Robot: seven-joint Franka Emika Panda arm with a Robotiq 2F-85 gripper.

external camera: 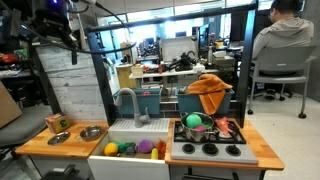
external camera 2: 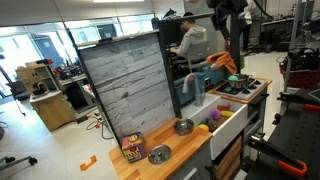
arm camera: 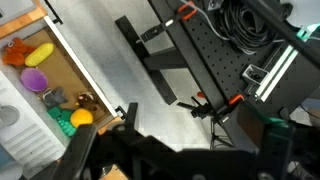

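Note:
High over the floor in front of the counter, my gripper looks open in the wrist view, its dark fingers wide apart with nothing seen between them. The open white drawer below the sink (external camera: 112,136) holds several toy foods, among them a purple one (arm camera: 34,79), a yellow one (arm camera: 41,54) and an orange one (arm camera: 81,117). A metal pot (external camera: 198,133) stands on the stove (external camera: 211,152) with a green round thing (external camera: 194,120) in it. An orange cloth (external camera: 207,92) hangs behind the stove.
On the wooden counter left of the sink are a metal bowl (external camera: 91,133), a metal dish (external camera: 59,138) and a multicoloured box (external camera 2: 134,147). A faucet (external camera: 131,101) rises behind the sink. A black perforated frame (arm camera: 205,65) with coiled cables lies beside the open floor.

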